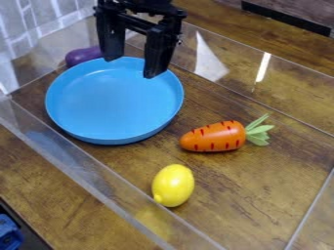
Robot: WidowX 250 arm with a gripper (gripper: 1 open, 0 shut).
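Note:
My black gripper [136,47] hangs open at the top of the view, its two fingers spread apart with nothing between them, over the back of a blue plate [109,102]. An orange toy carrot with green leaves [214,138] lies right of the plate. A yellow lemon [174,185] lies nearer the front. A purple vegetable [82,56], probably an eggplant, lies behind the plate at the left, partly hidden.
The wooden surface [261,210] is bordered by clear plastic walls on the left and back. Free wood shows at the right and around the lemon. A blue item sits outside at the bottom-left corner.

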